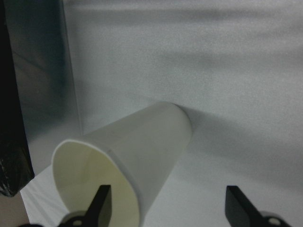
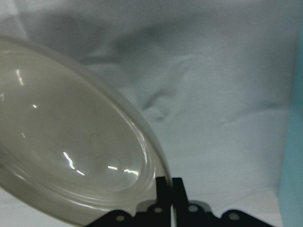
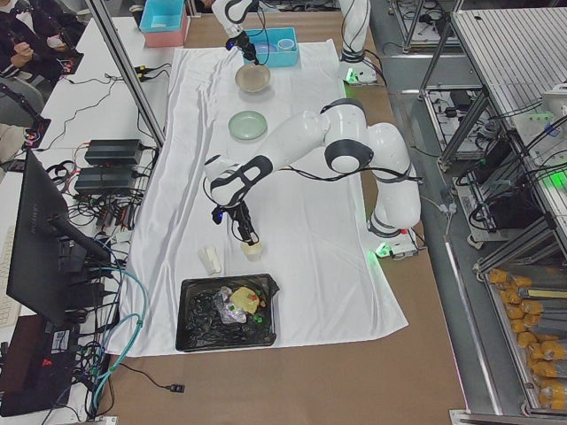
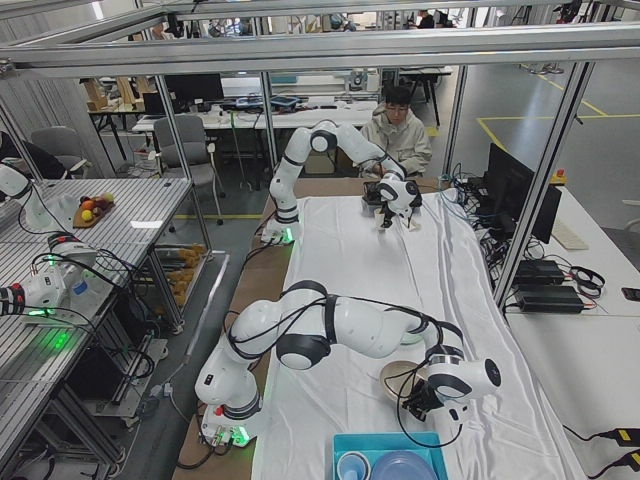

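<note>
A white cup (image 3: 252,251) (image 1: 156,142) is below my left gripper (image 3: 250,237), which stands open, one fingertip over the cup's mouth in the left wrist view. A folded white napkin lies to its left. My right gripper is shut on the rim of a beige plate (image 3: 252,80) (image 2: 71,127), in front of the blue bin (image 3: 283,57) (image 4: 395,440). A green plate (image 3: 247,125) rests on the cloth between the arms.
A black lined tray (image 3: 226,328) with rubbish and food-like bits sits at the near end. The white cloth (image 3: 310,257) is mostly clear. Monitors and cables border it on one side.
</note>
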